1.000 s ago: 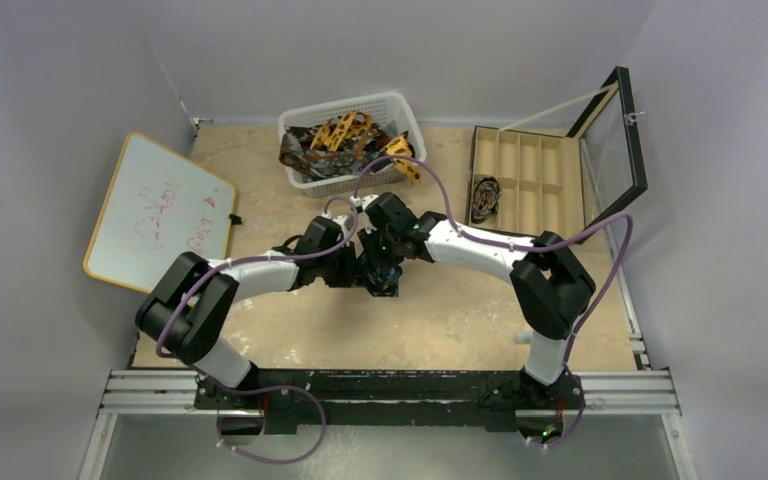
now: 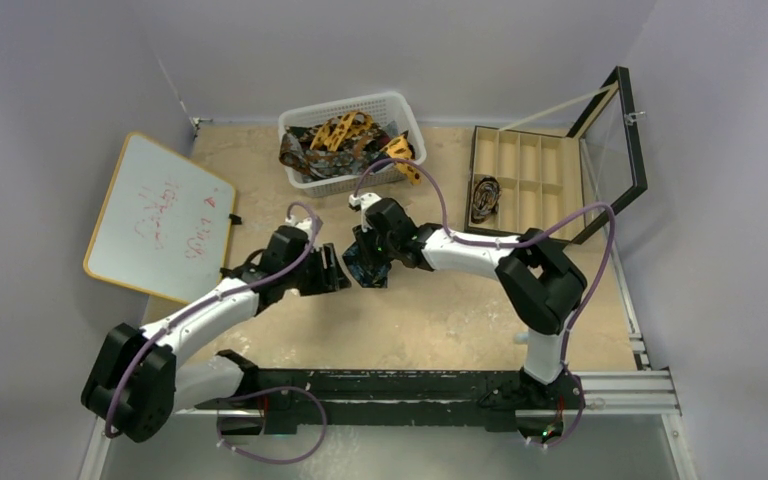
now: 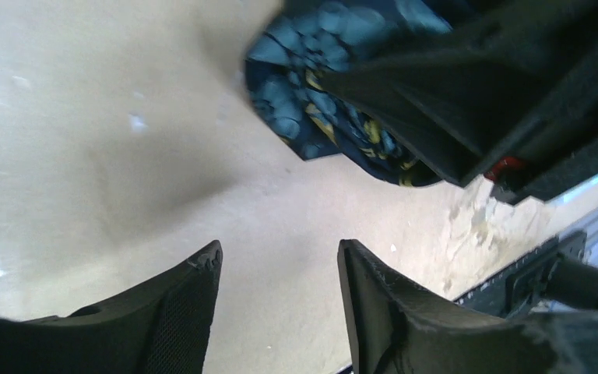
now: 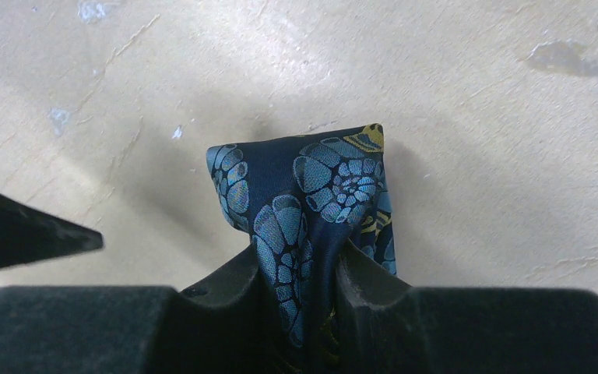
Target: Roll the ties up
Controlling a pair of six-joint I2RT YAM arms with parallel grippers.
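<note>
A dark navy tie with blue flower patterns (image 4: 339, 183) is bunched into a folded bundle, pinched by my right gripper, which is shut on it. From above, this tie (image 2: 367, 270) shows beneath the right gripper at mid-table. My left gripper stands open to the left of the bundle, with bare tabletop between its fingers. In the left wrist view the tie (image 3: 288, 101) appears beyond those fingertips, partly covered by the right gripper's dark fingers. How the tie is folded inside the right gripper is hidden.
A white basket (image 2: 405, 105) heaped with patterned ties (image 2: 335, 140) stands at the back. The open compartment box (image 2: 550, 150) at right holds one rolled tie (image 2: 485, 198). A whiteboard (image 2: 160, 215) leans at left. The front of the table is clear.
My left gripper has drawn back to the left, away from the tie, and now stands apart from it. The right gripper, with the tie, has shifted slightly left.
</note>
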